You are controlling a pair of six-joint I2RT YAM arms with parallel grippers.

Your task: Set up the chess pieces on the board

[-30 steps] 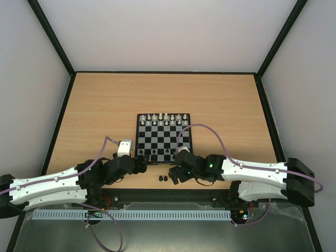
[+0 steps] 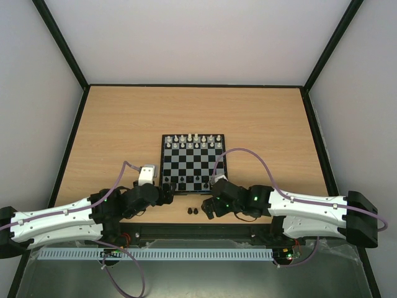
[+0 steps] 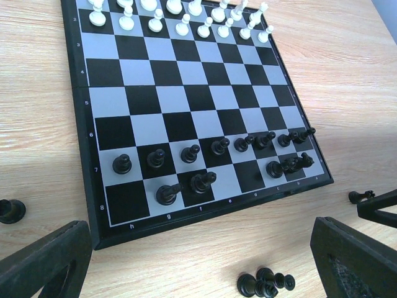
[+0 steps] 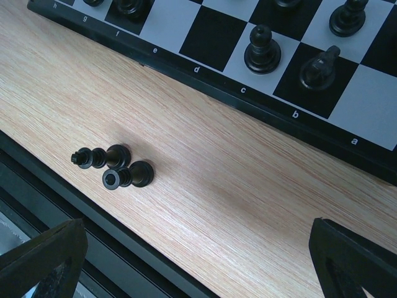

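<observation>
The chessboard (image 2: pixel 192 161) has white pieces (image 3: pixel 182 25) in two rows at its far side and a row of black pawns (image 3: pixel 189 154) near me. Behind the pawns stand a black piece on g (image 3: pixel 167 194), another on f (image 3: pixel 201 182), a bishop-like piece on c (image 4: pixel 262 49) and a knight (image 4: pixel 319 69) on b; squares h, e, d and a are bare. Two taller black pieces (image 4: pixel 129 167) are side by side on the table. My left gripper (image 2: pixel 166 194) is open at the board's near-left corner. My right gripper (image 2: pixel 209 208), also open, is over the near edge, nothing between its fingers.
A single black piece (image 3: pixel 11 211) is on the table left of the board. Another small black piece (image 3: pixel 360 196) is off the board's right corner, close to a right gripper finger (image 3: pixel 379 210). Bare wood surrounds the board's far side.
My right arm has shifted slightly to the right. The left arm and the pieces in the top view show no clear movement.
</observation>
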